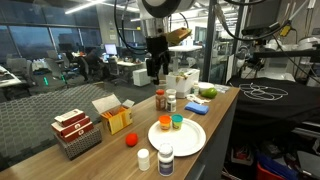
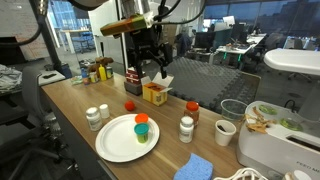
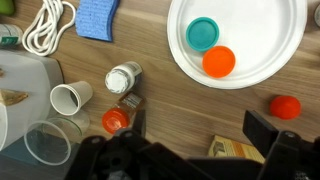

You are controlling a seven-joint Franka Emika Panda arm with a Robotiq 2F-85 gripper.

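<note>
My gripper hangs open above the table, with nothing between its fingers. In exterior view 2 the gripper [image 2: 152,72] is well above the tabletop objects. Below it is a white plate [image 2: 116,147] bearing a teal cup [image 2: 141,136] and an orange cup [image 2: 141,119]. A red ball [image 3: 285,107] lies on the wood apart from the plate. Beside one another stand a white-capped bottle [image 3: 121,78] and a red-lidded jar [image 3: 116,120], to the left in the wrist view.
A white cup [image 2: 226,131], a blue cloth [image 2: 195,168] and a coiled white cord [image 3: 46,28] lie near a grey bin [image 2: 275,142]. An orange box [image 1: 116,118] and a basket of red boxes [image 1: 74,131] line the back edge. Two white bottles stand at the near end.
</note>
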